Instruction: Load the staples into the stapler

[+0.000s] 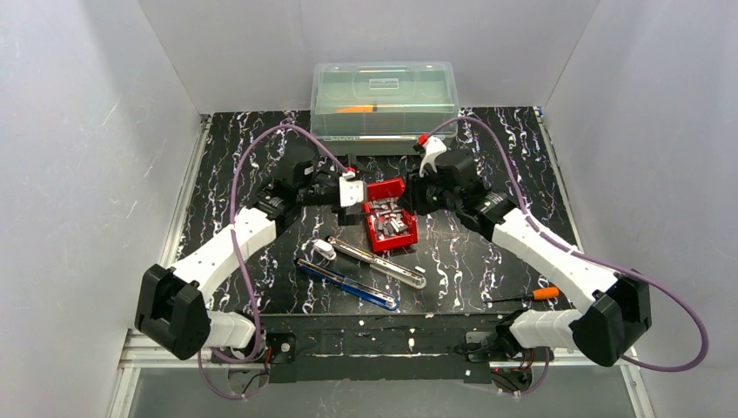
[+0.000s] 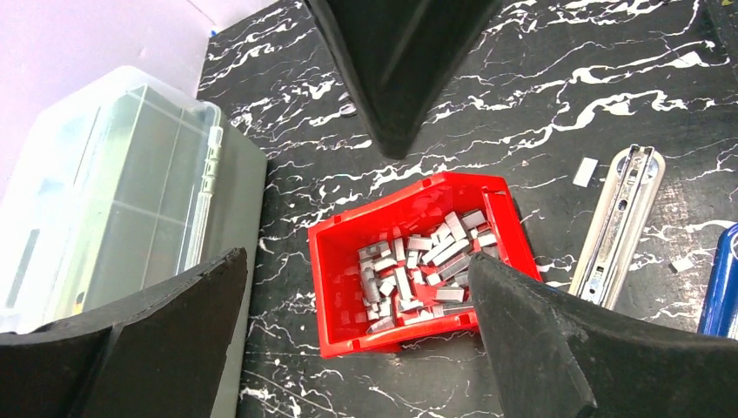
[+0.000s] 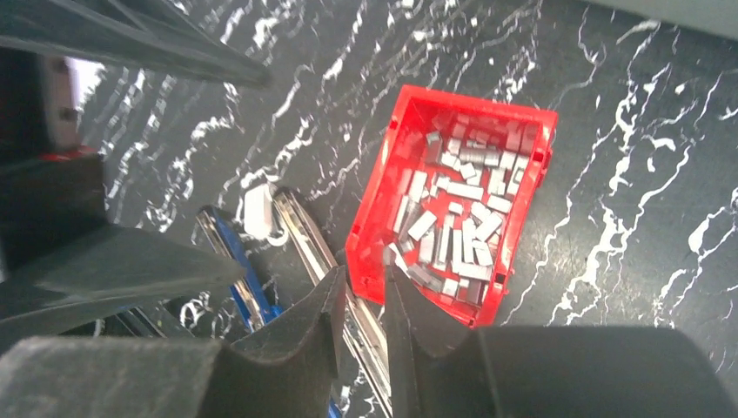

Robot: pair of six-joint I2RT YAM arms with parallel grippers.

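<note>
A red bin [image 1: 392,243] holds many small silver staple strips [image 2: 448,252]. My left gripper is open over the table at the bin's left, with nothing between its fingers. At the bin's right upper side my right gripper has its fingertips a small gap apart, and nothing shows in that gap. In the left wrist view one dark fingertip of the right gripper hangs into the picture from above. A pale grey stapler part [image 1: 374,261] and a blue one [image 1: 348,283] lie slanted in front of the bin.
A small white object [image 1: 324,249] lies at the left end of the pale stapler part. Behind stands a clear-lidded box [image 1: 383,109]. An orange-handled screwdriver [image 1: 544,293] rests at front right. Small white scraps [image 2: 585,171] lie near the staplers.
</note>
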